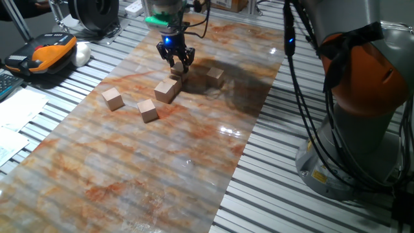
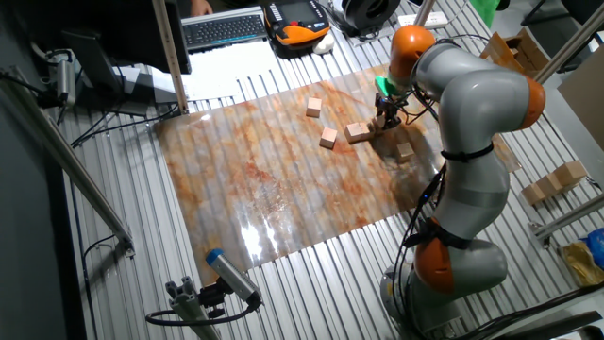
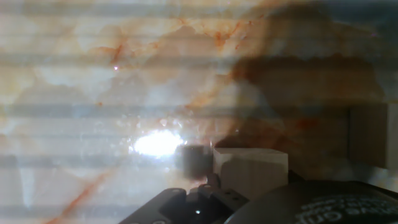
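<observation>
In exterior view 1, my gripper (image 1: 176, 59) points down at the far end of a short row of wooden blocks. A wooden block (image 1: 178, 67) sits between its fingers, at or just above the row. The wrist view shows this held block (image 3: 250, 171) against a dark finger, its lower part hidden by the gripper body. The nearest block of the row (image 1: 163, 92) touches another just behind it. Apart from the row lie a left block (image 1: 112, 99), a front block (image 1: 147, 110) and a right block (image 1: 215, 77).
The marbled sheet (image 1: 129, 175) is bare toward the front. Beyond its far left edge lies an orange and black device (image 1: 48, 55). In exterior view 2, more blocks (image 2: 555, 182) rest on the slatted table right of the arm.
</observation>
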